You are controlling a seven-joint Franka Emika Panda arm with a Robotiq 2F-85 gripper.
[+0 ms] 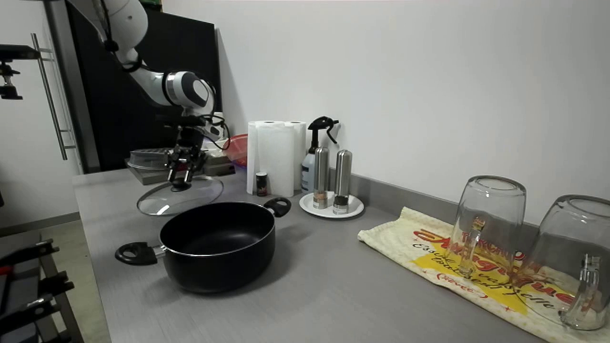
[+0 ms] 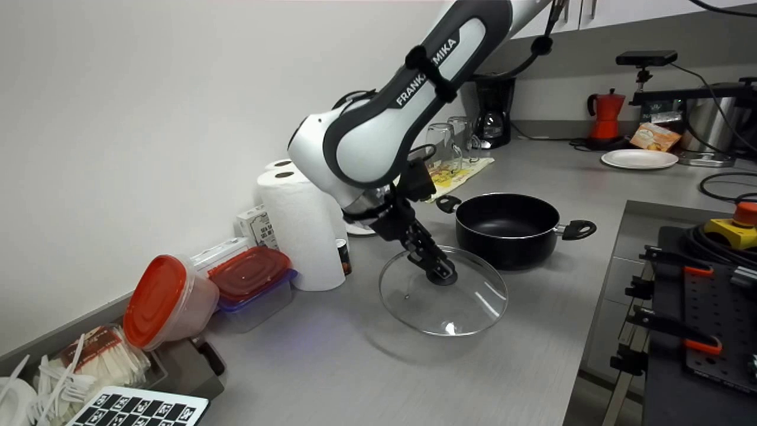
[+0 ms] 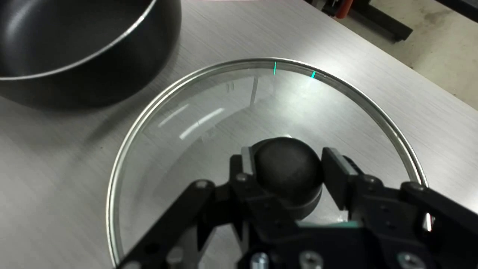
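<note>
My gripper is shut on the round black knob [image 3: 286, 168] of a clear glass lid [image 2: 465, 305], one finger on each side of it. The lid hangs above the counter, slightly tilted, its metal rim clear of the surface and its shadow below. Beside it stands a black pot [image 1: 220, 251], open and empty, with a black handle at either side. In exterior view 1 the lid is behind the pot; the wrist view shows the pot at the upper left, apart from the lid's rim.
Paper towel rolls [image 1: 274, 157], a small dark jar [image 1: 261, 184] and a white plate [image 1: 331, 206] with two grinders line the wall. Upturned glass mugs [image 1: 486, 228] rest on a printed cloth [image 1: 440, 263]. Plastic tubs [image 2: 170, 302] sit along the wall. Counter in front of the pot is bare.
</note>
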